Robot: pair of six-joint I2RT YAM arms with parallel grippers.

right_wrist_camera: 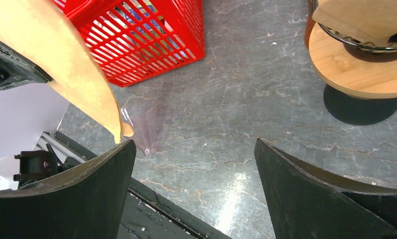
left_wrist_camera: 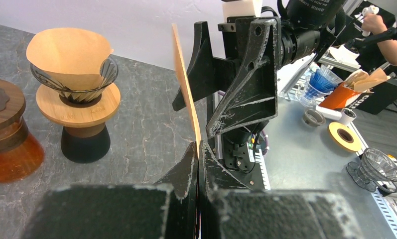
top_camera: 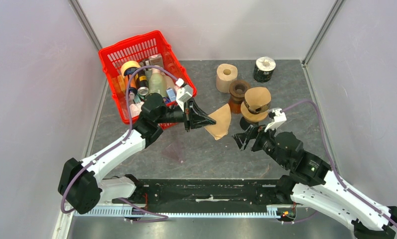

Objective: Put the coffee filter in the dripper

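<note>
A tan paper coffee filter [top_camera: 219, 123] hangs in the air, pinched by my left gripper [top_camera: 212, 122]. Edge-on in the left wrist view, the filter [left_wrist_camera: 187, 89] rises as a thin strip between shut fingertips. To its right in the top view, my right gripper [top_camera: 241, 141] stands open and apart from the paper. Its spread fingers [right_wrist_camera: 94, 184] have nothing between them in the right wrist view. The glass dripper [left_wrist_camera: 110, 73] rests on a wooden collar over a black base. Another tan filter [left_wrist_camera: 69, 52] sits in it, spread wide and rising above the rim.
A wood-topped amber jar [left_wrist_camera: 14, 149] stands beside the dripper, with a paper roll [top_camera: 226, 77] and a dark-labelled can [top_camera: 264, 69] behind. The full red basket [top_camera: 110, 56] occupies the back left. A clear plastic piece [top_camera: 174, 152] lies on the otherwise open front counter.
</note>
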